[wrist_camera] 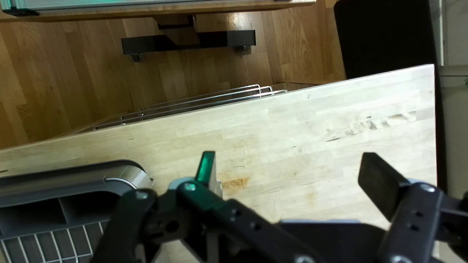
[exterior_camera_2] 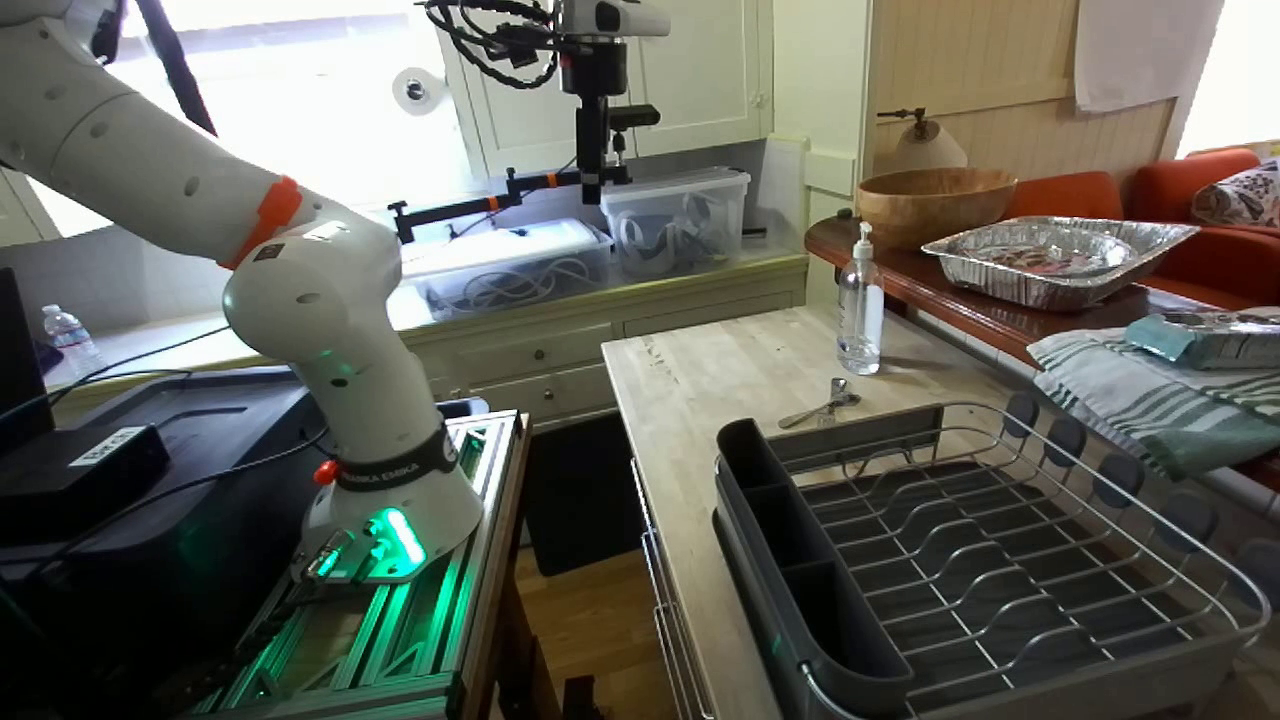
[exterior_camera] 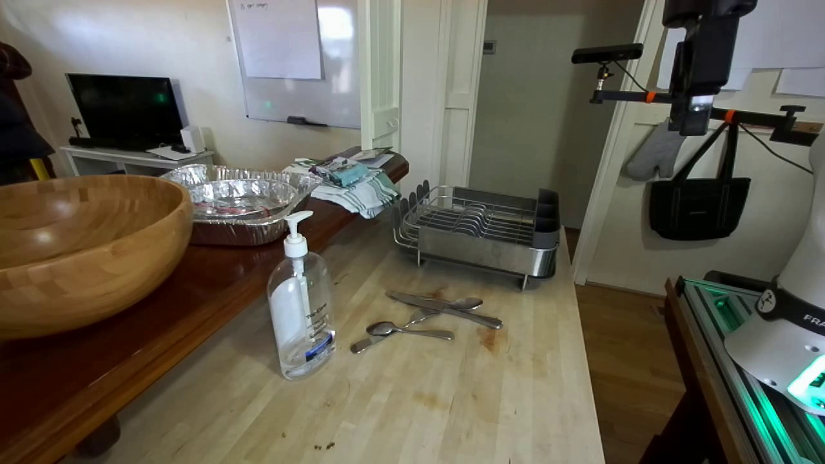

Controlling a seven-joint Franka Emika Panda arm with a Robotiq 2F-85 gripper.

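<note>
High above and to the side of the light wooden counter (exterior_camera: pixel 479 402) hangs my gripper, its two fingers spread wide in the wrist view. Only bare counter shows between them. Several pieces of silver cutlery lie crossed in a loose pile: a long knife (exterior_camera: pixel 456 309) at the back and a small spoon (exterior_camera: pixel 414 332) in front. Behind the pile stands a grey dish rack (exterior_camera: pixel 479 250) with empty wire slots; its dark cutlery holder (exterior_camera_2: pixel 798 546) looks empty too. In the wrist view my gripper's body hides most of the cutlery.
A clear pump bottle (exterior_camera: pixel 303 325) stands upright to the left of the cutlery. On the adjoining dark table are a big wooden bowl (exterior_camera: pixel 93 247), foil trays (exterior_camera: pixel 251 197) and striped towels (exterior_camera: pixel 371 193). The counter's near part is free apart from crumbs and stains.
</note>
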